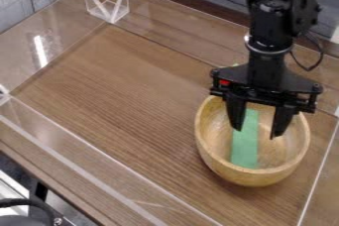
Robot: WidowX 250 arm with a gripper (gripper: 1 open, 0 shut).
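My black gripper [260,111] hangs over a round cream bowl [275,168], its two fingers apart and pointing down. In the bowl lies a green block [244,147], long and upright in the picture, below and a little left of the gap between the fingers. I see nothing held between the fingers. A small bit of red also shows behind the gripper body, partly hidden.
The wooden table [99,121] is clear across its left and middle. A clear V-shaped plastic piece [107,5] stands at the far upper left. Dark cables lie at the bottom left corner.
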